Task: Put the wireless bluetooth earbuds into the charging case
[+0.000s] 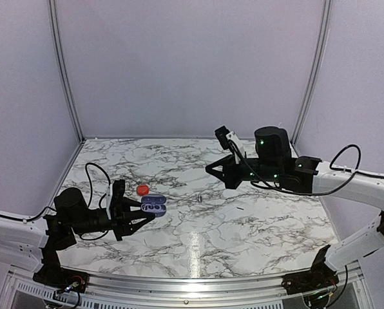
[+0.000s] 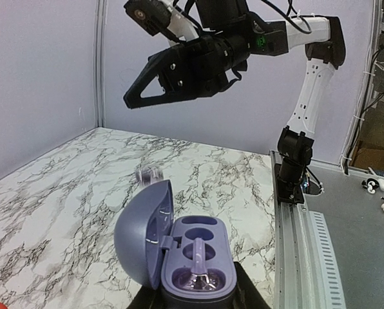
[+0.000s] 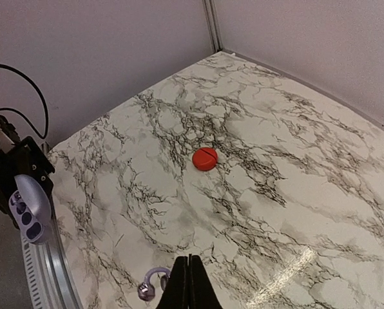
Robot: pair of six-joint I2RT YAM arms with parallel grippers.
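The purple charging case is held by my left gripper, which is shut on its lower part. Its lid stands open, and an earbud sits in the case's near end with its stem showing. Another earbud is apart from my right gripper, beyond and to the left of the fingertips in the right wrist view. The same earbud shows blurred below that gripper in the top view; whether it touches the table I cannot tell. High over the table, the right gripper is shut, nothing visible between its fingers.
A round red object lies on the marble table, just behind the case in the top view. Most of the table surface is bare. A small dark mark shows on the right half.
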